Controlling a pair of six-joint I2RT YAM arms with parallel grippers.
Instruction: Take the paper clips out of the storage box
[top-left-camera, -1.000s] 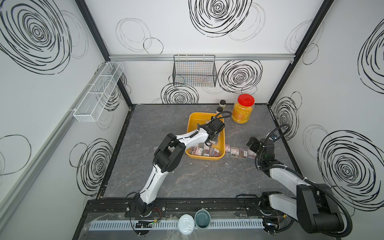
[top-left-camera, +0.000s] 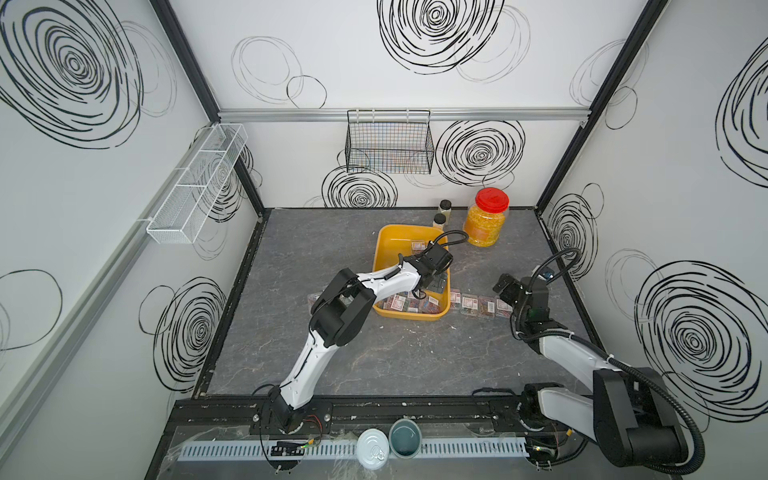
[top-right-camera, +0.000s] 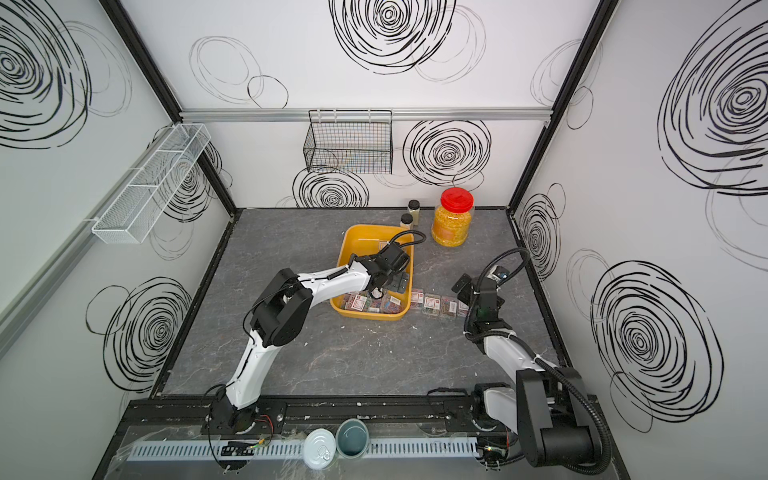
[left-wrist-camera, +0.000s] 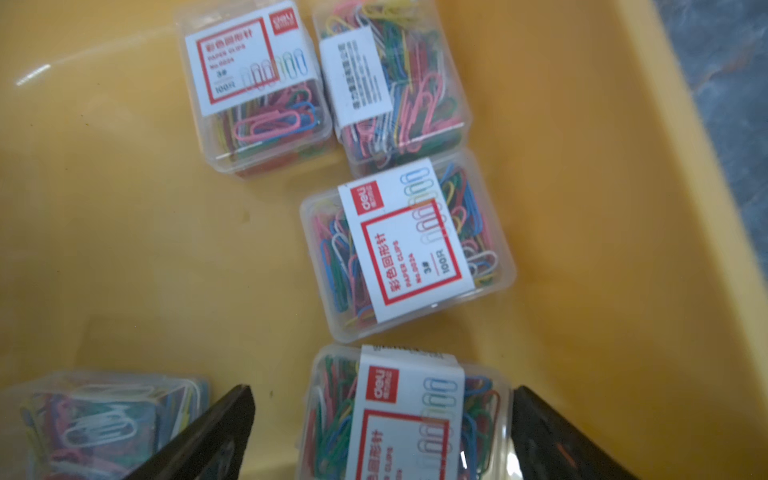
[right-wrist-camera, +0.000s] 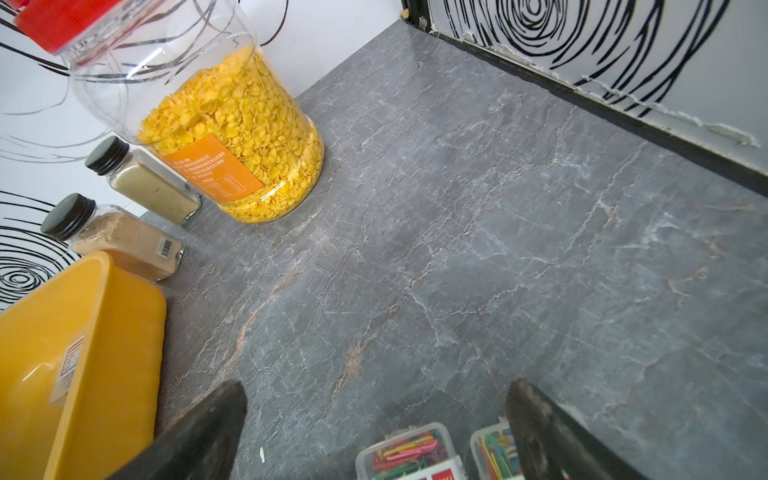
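Note:
The yellow storage box (top-left-camera: 412, 314) stands mid-table with several clear paper clip boxes inside. Inside it my left gripper is open, pointing down. Between its fingers lies one paper clip box (left-wrist-camera: 428, 416), close by the right finger; whether they touch I cannot tell. Another paper clip box (left-wrist-camera: 408, 248) lies just beyond, two more farther up, and one partly hidden (left-wrist-camera: 104, 424) by the left finger. Outside, right of the storage box, paper clip boxes (top-left-camera: 469, 305) lie in a row. Above that row's right end my right gripper hangs open and empty.
A red-lidded jar (right-wrist-camera: 232, 136) of yellow flakes and two black-capped bottles (right-wrist-camera: 132, 240) stand behind the storage box. A black wire basket (top-left-camera: 389, 144) hangs on the back wall, a white one (top-left-camera: 200, 184) on the left. The table's front is mostly clear.
My left gripper has shifted slightly to the right and toward the front inside the storage box. The right arm looks unmoved.

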